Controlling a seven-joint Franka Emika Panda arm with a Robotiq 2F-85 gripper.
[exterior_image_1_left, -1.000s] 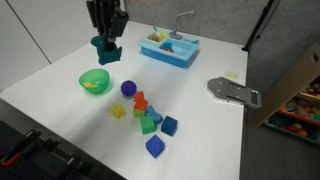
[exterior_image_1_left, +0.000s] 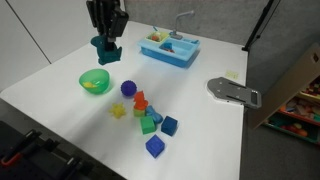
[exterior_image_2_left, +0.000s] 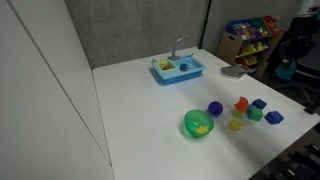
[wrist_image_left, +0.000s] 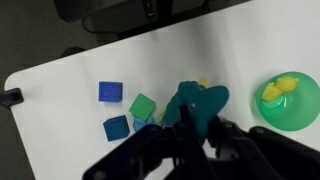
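My gripper (exterior_image_1_left: 106, 36) is shut on a teal, soft-looking object (exterior_image_1_left: 106, 51), held up above the white table. In the wrist view the teal object (wrist_image_left: 194, 104) bulges out past the dark fingers and hides part of the table beneath. Exterior view 2 shows the teal object (exterior_image_2_left: 286, 70) at the right edge, apart from the tabletop. A green bowl (exterior_image_1_left: 95, 77) with something yellow inside stands on the table below and slightly left of the held object in exterior view 1.
Near the bowl lie a purple ball (exterior_image_1_left: 128, 88), a yellow star-like piece (exterior_image_1_left: 118, 110) and an orange piece (exterior_image_1_left: 140, 99). A green block (exterior_image_1_left: 148, 125) and blue blocks (exterior_image_1_left: 155, 146) sit farther right. A light-blue toy sink (exterior_image_1_left: 168, 50) and a grey metal plate (exterior_image_1_left: 234, 92) are farther back.
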